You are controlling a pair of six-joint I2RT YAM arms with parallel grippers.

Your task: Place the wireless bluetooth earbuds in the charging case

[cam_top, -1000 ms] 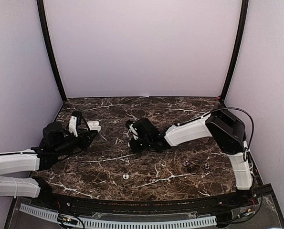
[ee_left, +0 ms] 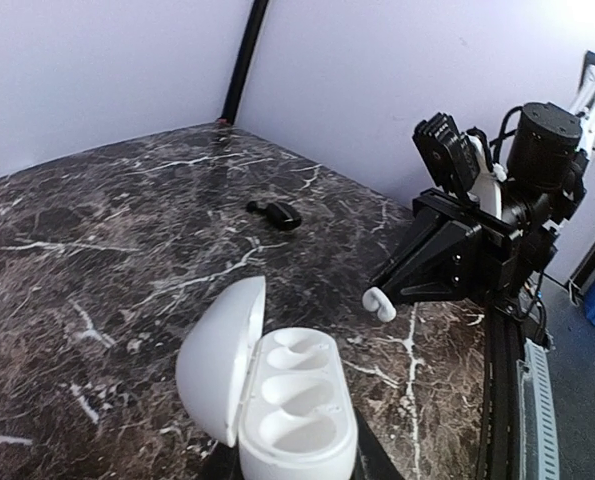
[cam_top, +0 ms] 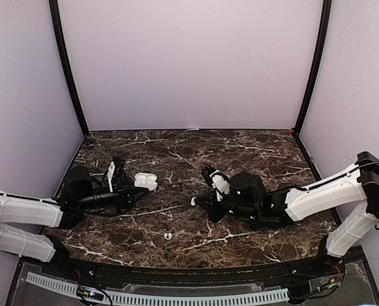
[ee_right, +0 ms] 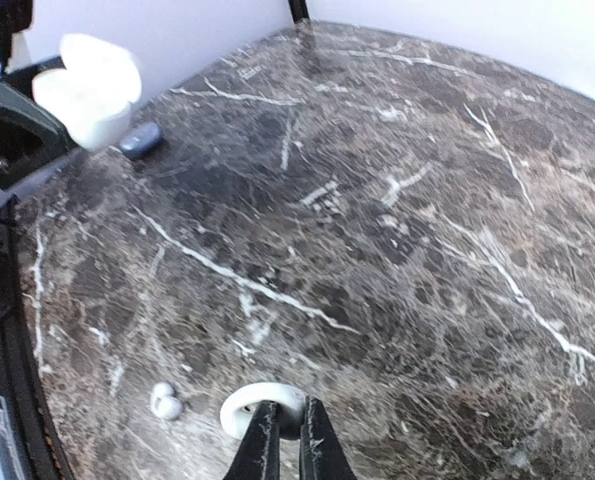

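The white charging case (cam_top: 146, 181) is held up by my left gripper (cam_top: 137, 190), which is shut on its lower part. Its lid stands open in the left wrist view, and the hollows of the case (ee_left: 297, 395) look empty. Across from it, my right gripper is shut, with a white earbud (ee_right: 249, 404) at its fingertips. This earbud (ee_left: 379, 304) shows in the left wrist view too, well apart from the case. A second white earbud (cam_top: 168, 236) lies on the table towards the front, below and between the grippers.
The dark marbled table (cam_top: 176, 153) is clear at the back and middle. A small black object (ee_left: 275, 215) appears beyond the case in the left wrist view. A vented strip (cam_top: 157, 298) runs along the front edge.
My left gripper has carried the case to the right and towards the front. My right gripper, with its earbud, has shifted right and frontward. The earbud on the table has stayed put.
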